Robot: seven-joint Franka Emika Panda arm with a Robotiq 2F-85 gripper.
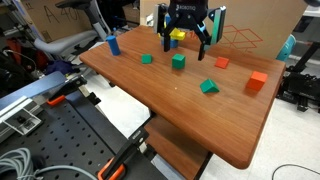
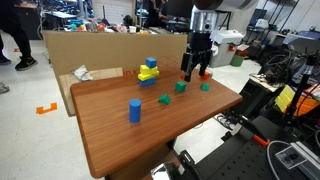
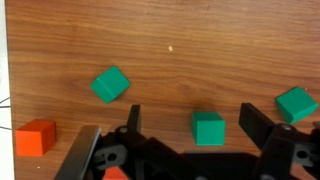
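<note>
My gripper [image 1: 184, 46] points down, its fingers wide apart and nothing between them. Below it, a green cube [image 1: 178, 61] rests on the wooden table. Seen from the wrist, the green cube [image 3: 208, 128] lies in the gap between the fingers, closer to the right one, and the gripper looks still above it. Behind the gripper stands a stack of blue and yellow blocks [image 2: 149, 73], partly hidden in exterior view 1.
Green pieces [image 1: 209, 87] [image 1: 147, 59] lie on either side of the cube. A flat orange piece [image 1: 222, 63] and an orange block [image 1: 257, 80] are to the right, a blue cylinder [image 2: 135, 110] at the table's other end. The front table surface is clear.
</note>
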